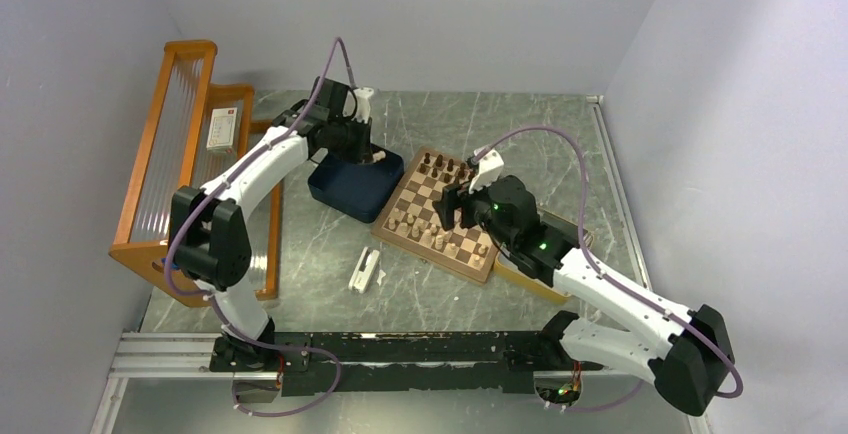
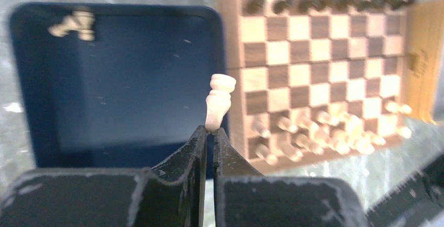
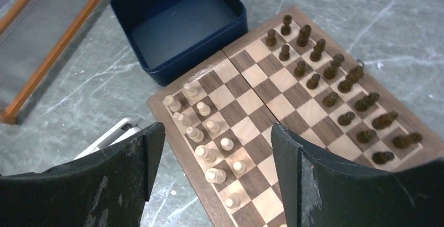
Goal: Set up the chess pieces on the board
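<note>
A pale chess piece (image 2: 219,100) points outward from my left gripper, whose fingers are shut on its end. That gripper is raised over the dark blue bin (image 1: 346,195). In one corner of the bin lie a few light pieces (image 2: 79,24). The chessboard (image 1: 430,204) stands beside the bin, with dark pieces (image 3: 330,99) in rows along its far side and light pieces (image 3: 204,153) along the near side. Above the board, my right gripper is open, nothing between its fingers.
A yellow-edged box (image 1: 528,282) lies right of the board, partly under the right arm. A white device (image 1: 364,269) rests on the table in front. The wooden rack (image 1: 165,154) stands at left. Bare table shows behind the board.
</note>
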